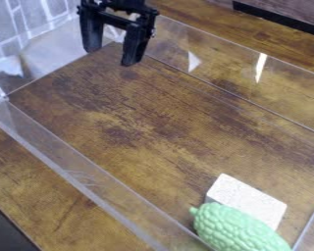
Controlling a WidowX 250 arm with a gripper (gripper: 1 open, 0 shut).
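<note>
My black gripper [110,49] hangs over the far left part of a clear-walled tray [78,179], at the top of the camera view. Its two fingers point down and stand apart, open, with nothing visible between them. A green bumpy object [241,231] lies in the bottom right corner, against a white rectangular block [246,197].
The clear walls enclose a wide, bare stretch of wooden surface [160,127]. More wood shows outside the walls at lower left and upper right. A dark bar [281,10] runs along the top right, and a pale translucent sheet [23,34] is at upper left.
</note>
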